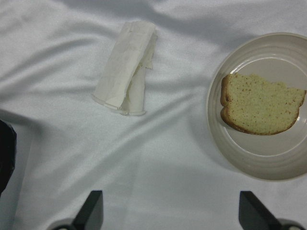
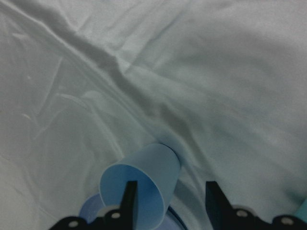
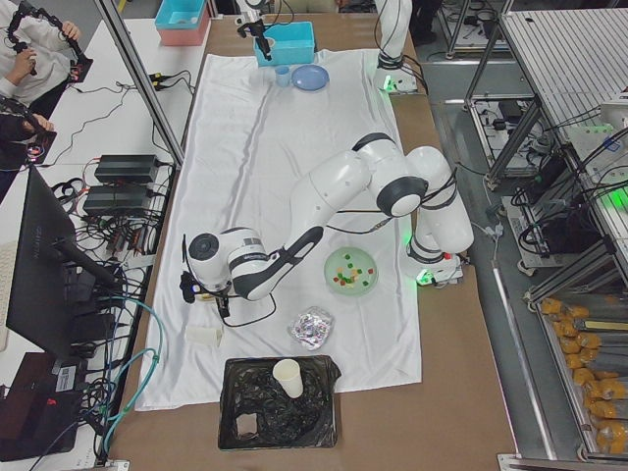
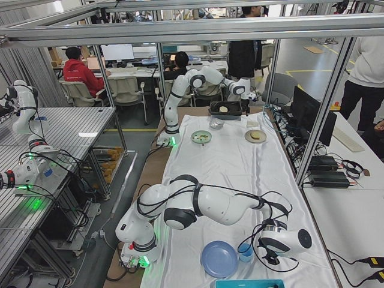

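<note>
My left gripper hangs open over the white cloth near a beige plate (image 1: 256, 153) holding a slice of bread (image 1: 263, 103), with a folded white napkin (image 1: 123, 67) beside it. In the camera left view that arm largely hides the plate. My right gripper is open above a light blue cup (image 2: 158, 167), seen with its mouth towards the camera; nothing clearly shows held between the fingers. The blue plate (image 4: 219, 259) lies beside the cup.
A black-lined tray (image 3: 280, 422) with a white cup stands at the near end. A green plate (image 3: 350, 280) and a crinkled silver packet (image 3: 312, 327) lie by the left arm. A blue bin (image 3: 287, 44) stands at the far end. The cloth's middle is clear.
</note>
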